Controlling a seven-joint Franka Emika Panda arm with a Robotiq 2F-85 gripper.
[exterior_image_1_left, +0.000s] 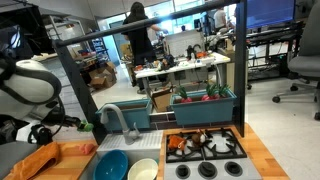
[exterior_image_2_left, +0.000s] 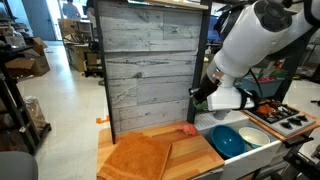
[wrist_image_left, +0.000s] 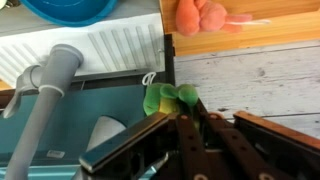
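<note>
My gripper is shut on a small green object (wrist_image_left: 163, 98), which looks soft and has a yellowish part; most of it is hidden behind the fingers. In the first exterior view the green object (exterior_image_1_left: 86, 127) hangs at the gripper's tip, left of the faucet (exterior_image_1_left: 117, 114) and above the left end of the counter. The wrist view looks down past the gripper on a teal surface, the white drain rack (wrist_image_left: 105, 45) and a whitish plank surface (wrist_image_left: 245, 80).
An orange towel (exterior_image_2_left: 135, 160) and a pinkish-orange item (wrist_image_left: 205, 16) lie on the wooden counter. A blue bowl (exterior_image_1_left: 111, 165) and a cream bowl (exterior_image_1_left: 143, 169) sit in the sink area. The stove (exterior_image_1_left: 205, 150) stands to the right, below a teal planter (exterior_image_1_left: 204, 105).
</note>
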